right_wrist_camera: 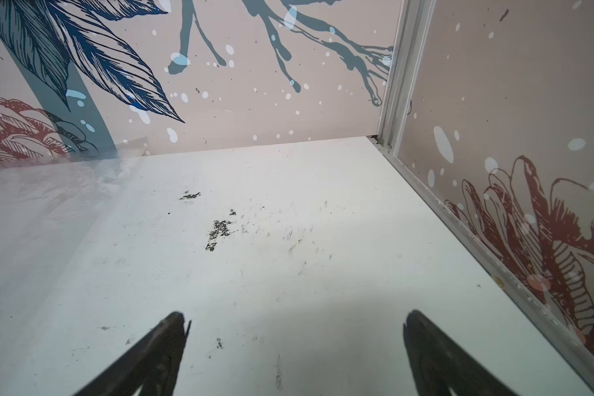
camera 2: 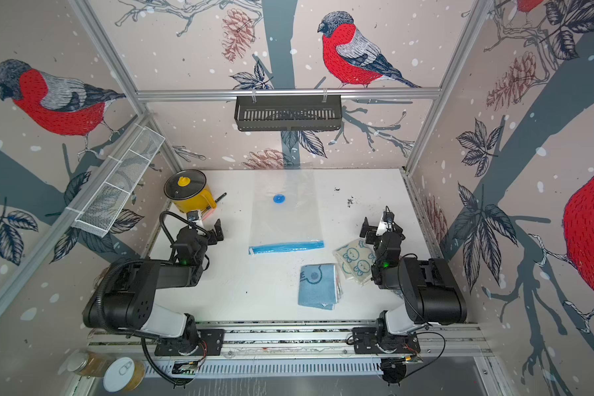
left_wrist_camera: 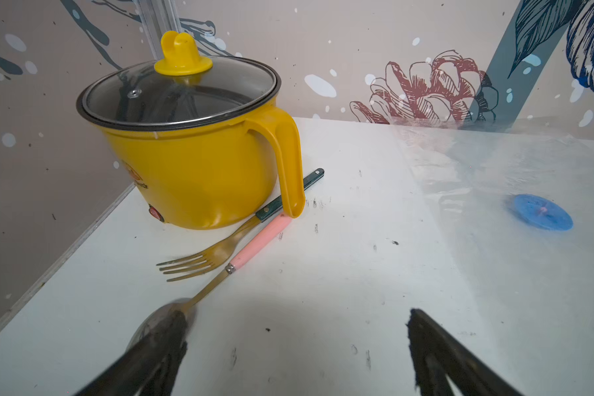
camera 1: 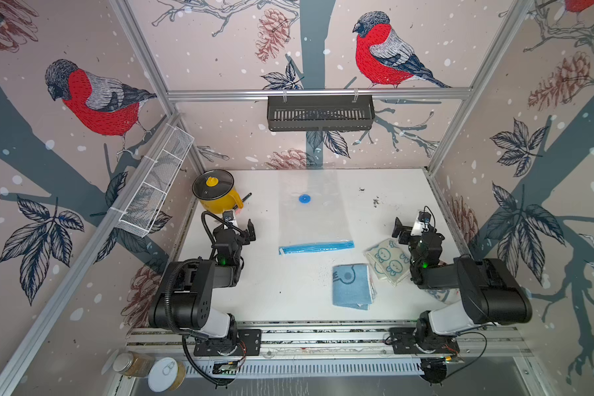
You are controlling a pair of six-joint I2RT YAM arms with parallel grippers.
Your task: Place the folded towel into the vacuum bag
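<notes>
A clear vacuum bag point(camera 1: 313, 221) lies flat in the middle of the table, its round blue valve point(camera 1: 304, 198) toward the back and its blue zip strip point(camera 1: 316, 247) facing the front. In front of the strip, slightly right, rests the folded blue towel point(camera 1: 351, 285). A second folded cloth, beige with blue round figures point(camera 1: 389, 260), lies beside it, close to the right arm. My left gripper stands open and empty, left of the bag. Off to the right of the bag, my right gripper is also open, with only bare table between its fingers.
A yellow pot point(left_wrist_camera: 198, 171) with a glass lid occupies the back left corner. A fork point(left_wrist_camera: 224, 247) and a pink-handled spoon point(left_wrist_camera: 257, 244) lie by it. Bare table surrounds the bag at the back right and front left. A dark basket point(camera 1: 320, 115) hangs on the back rail.
</notes>
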